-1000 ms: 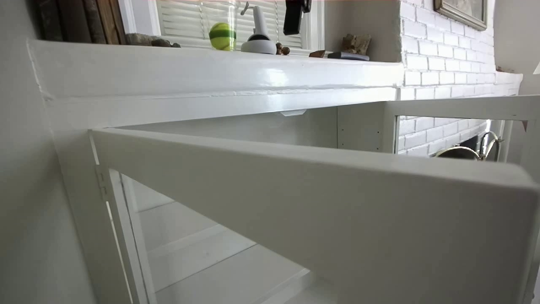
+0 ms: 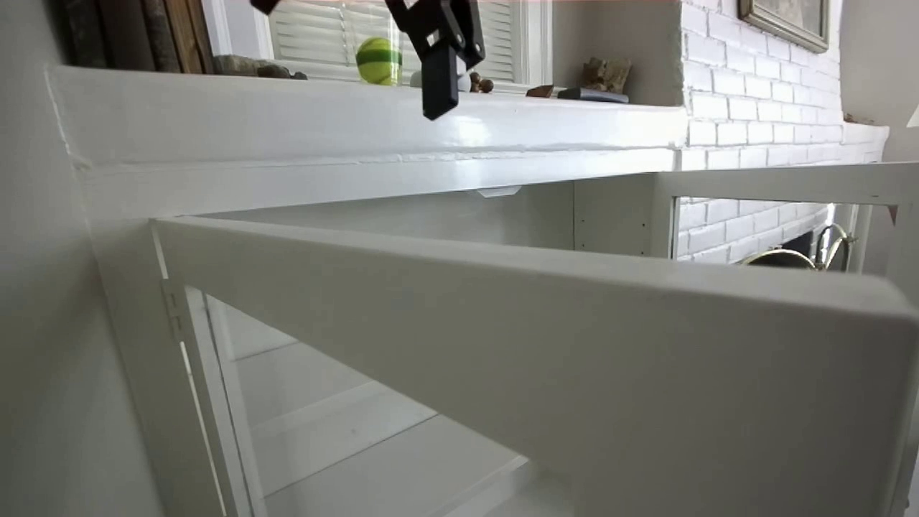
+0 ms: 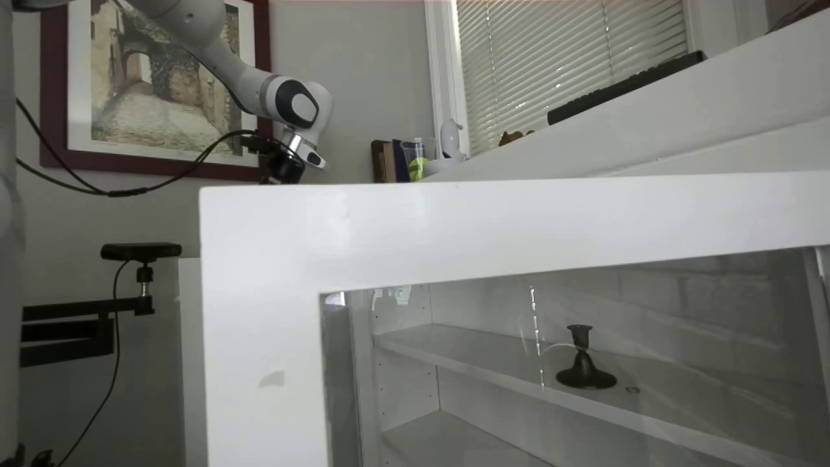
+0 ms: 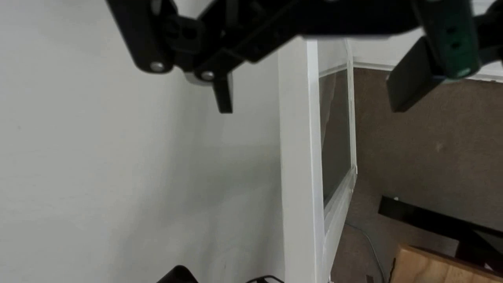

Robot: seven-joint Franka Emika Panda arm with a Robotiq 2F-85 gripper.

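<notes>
A white framed cabinet door (image 2: 551,319) stands swung out from the cabinet, its top edge running across the near foreground of the first exterior view. The same door (image 4: 297,165) shows its top edge in the wrist view. My gripper is open, its dark fingertips (image 4: 224,96) wide apart on either side of that edge as seen from above. No contact with the door shows, and nothing is held. In the second exterior view, the wrist and part of the gripper (image 3: 284,167) appear just above the door frame (image 3: 513,214), which hides the fingertips.
A second door (image 2: 775,182) also stands open at the right. On the white ledge (image 2: 344,116) are a yellow-green ball (image 2: 379,62), books (image 2: 168,34) and small objects. A dark candlestick (image 3: 583,362) stands on a shelf behind glass. Wall (image 4: 94,165) lies left in the wrist view.
In the first exterior view, the gripper has come lower and left, with more of it in view, now covering most of the white device on the ledge. The doors have not moved.
</notes>
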